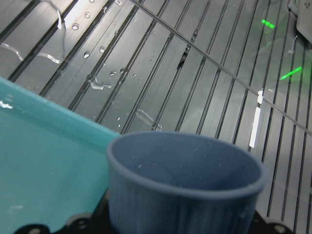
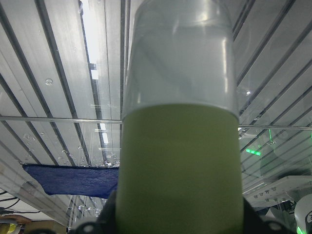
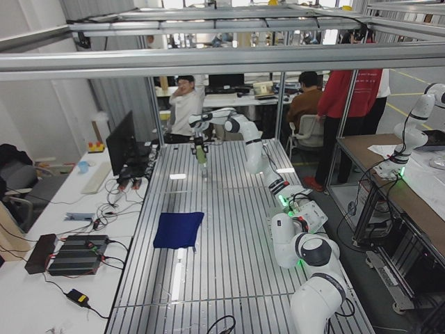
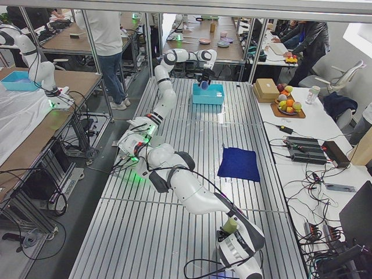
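Observation:
A blue cup [image 1: 185,204] fills the lower left wrist view, with my left gripper [image 4: 204,79] shut on it above or at a teal bin [image 4: 206,100] at the table's far end in the camera right view. My right gripper [image 4: 226,232] is shut on a bottle [image 2: 178,165] with a green upper part and a clear lower end, held over the other end of the table. A navy cloth [image 4: 237,163] lies flat on the slatted table between the grippers.
The slatted tabletop [image 4: 163,232] is mostly bare, with droplets on it. A side desk [image 3: 42,299] carries black boxes, cables, a monitor and a fruit plate [image 4: 288,110]. Another arm [image 4: 40,70] stands on the neighbouring table.

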